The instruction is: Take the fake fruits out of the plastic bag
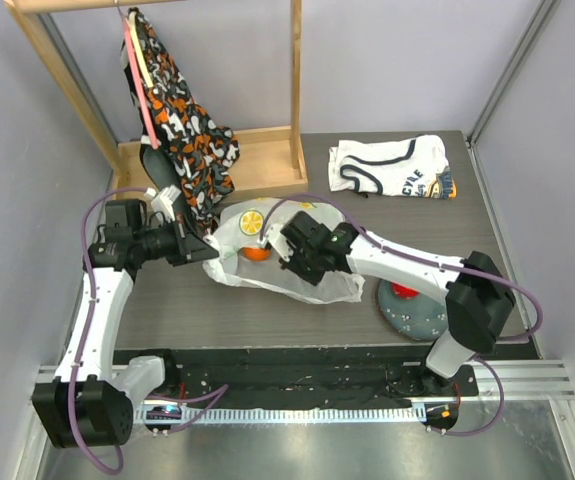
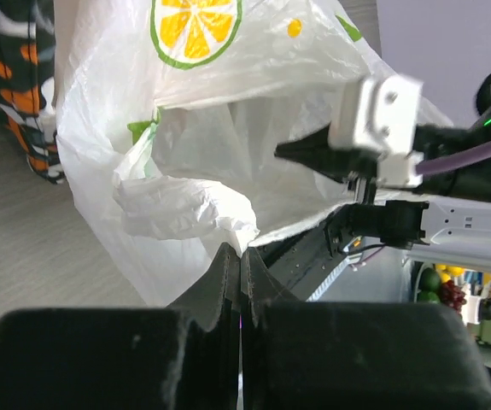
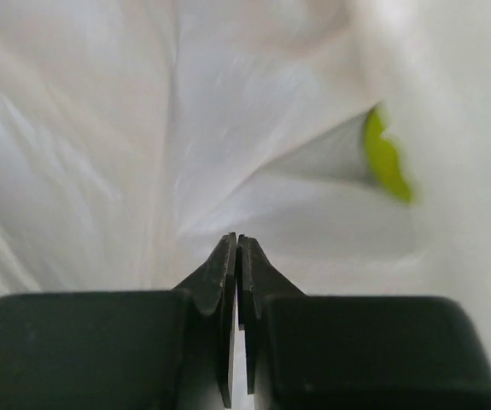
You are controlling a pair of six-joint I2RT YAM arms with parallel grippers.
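Observation:
The white plastic bag (image 1: pixel 287 284) lies mid-table with its mouth spread toward the front. My left gripper is shut on a bunched fold at the bag's left edge. Inside the bag an orange fruit (image 1: pixel 256 254) shows, partly covered. My right gripper (image 1: pixel 314 280) reaches down within the bag's opening, right of the orange. In the right wrist view its fingertips are very close together, with no fruit visible between them. A yellow-green patch (image 3: pixel 386 158) shows there among blurred plastic; whether fruit or print, I cannot tell.
At the right, a dark plate (image 1: pixel 412 320) bears a red apple (image 1: pixel 404 291), partly hidden by my right arm. A folded white cloth (image 1: pixel 392 165) lies at the back right. A patterned bag (image 1: pixel 182 130) hangs on a wooden frame (image 1: pixel 297 80) at the back left.

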